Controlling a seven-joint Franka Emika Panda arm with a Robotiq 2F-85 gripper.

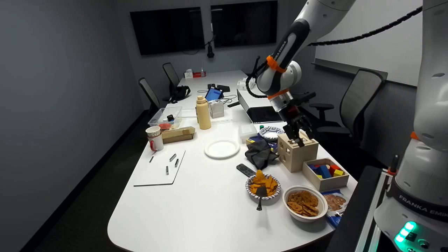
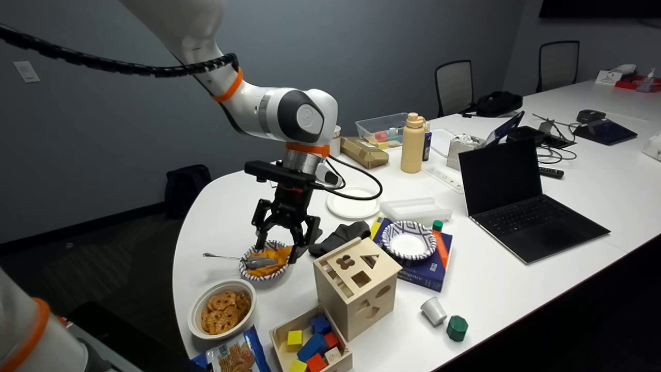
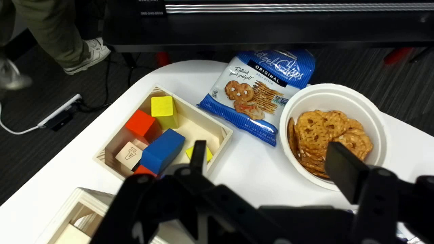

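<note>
My gripper (image 2: 277, 248) hangs above the table with its fingers wide apart and nothing between them. In the wrist view its dark fingers (image 3: 347, 170) frame bare table beside a white bowl of pretzel chips (image 3: 380, 134). A light wooden tray (image 3: 199, 116) of coloured blocks lies to the left in that view, with a blue block (image 3: 162, 150), a red block (image 3: 142, 125) and a yellow block (image 3: 163, 110). Beside the tray stands a wooden shape-sorter box (image 2: 356, 288) with cut-out holes. A patterned bowl (image 1: 250, 192) holds orange chips, and a spatula (image 1: 261, 193) rests across it.
A blue pretzel bag (image 3: 260, 97) lies between tray and bowl. Around the box are a black cloth (image 1: 261, 154), a book (image 2: 427, 273) with a patterned bowl (image 2: 409, 242) on it, a silver cup (image 2: 434, 311) and a green block (image 2: 457, 328). The table's front left (image 1: 180, 218) is clear.
</note>
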